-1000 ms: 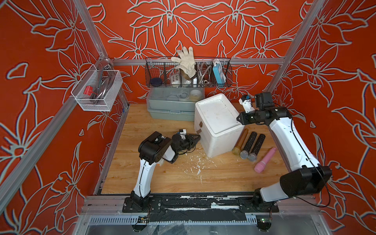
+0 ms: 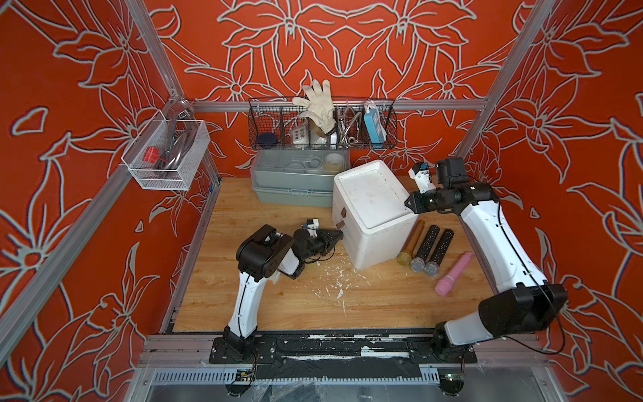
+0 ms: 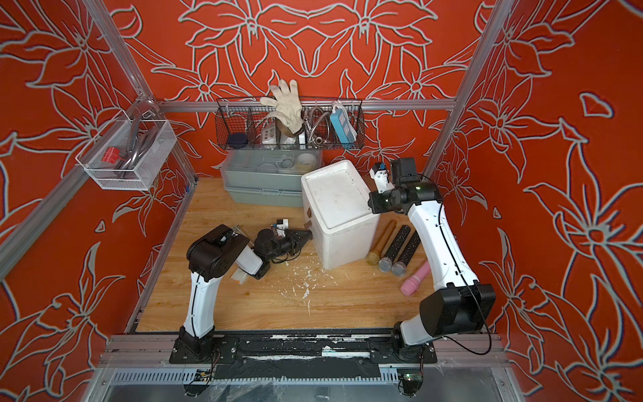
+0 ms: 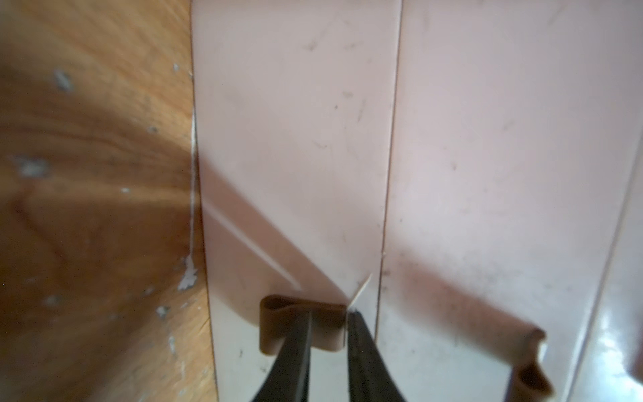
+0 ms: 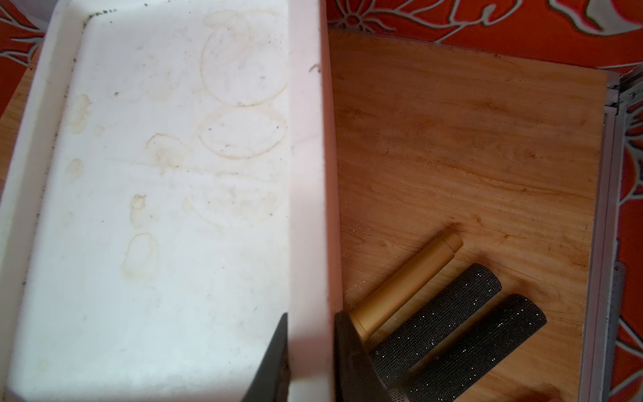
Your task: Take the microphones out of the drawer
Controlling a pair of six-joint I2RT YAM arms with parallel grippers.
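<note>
A white drawer box [image 2: 371,221] stands mid-table, with brown handle tabs on its left face. My left gripper is low at that face, fingertips at the lowest handle tab [image 4: 281,325], part open; whether the tab is between them is hard to tell. A second tab [image 4: 532,361] shows to the right. My right gripper is shut on the box's top right rim [image 5: 308,201]. No microphone inside the drawer is visible.
Gold [image 5: 402,288], black [image 5: 435,321] and pink [image 2: 454,273] microphones lie right of the box. A grey case [image 2: 291,191] stands behind left; wire baskets hang above. The front-left table is mostly clear.
My left gripper appears to have shifted very slightly at the box's face. The right gripper and the box show no visible movement.
</note>
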